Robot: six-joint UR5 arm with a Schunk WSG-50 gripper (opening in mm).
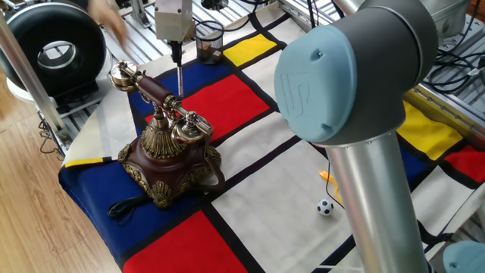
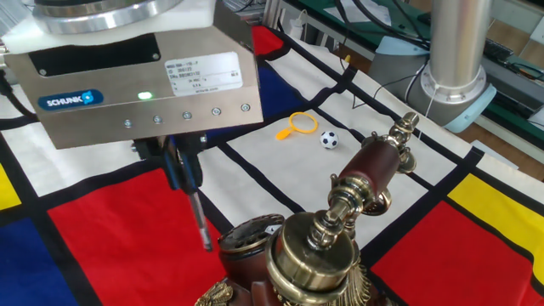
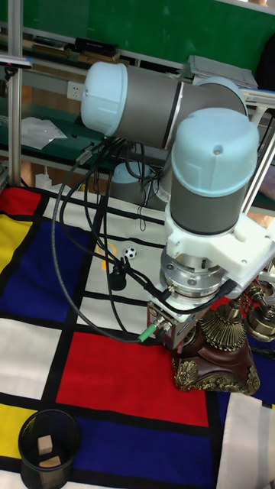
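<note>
An antique-style telephone (image 1: 168,152) in dark red and brass stands upright on the patterned cloth, its handset across the top. My gripper (image 2: 205,238) points down beside the telephone, on the side toward the mesh cup, above the cloth and apart from it. Only one slim rod shows at its lower end, so whether the gripper is open or shut is unclear. Nothing shows held at the tip. In exterior view 3 the fingers are hidden behind the gripper's body (image 3: 173,319).
A black mesh cup (image 3: 47,452) holds small wooden blocks (image 3: 46,444). A small soccer ball (image 2: 329,139) lies beside a yellow ring-shaped toy (image 2: 303,123). A person's blurred hand (image 1: 114,21) is at the table's edge. A red patch (image 3: 130,379) of the cloth is clear.
</note>
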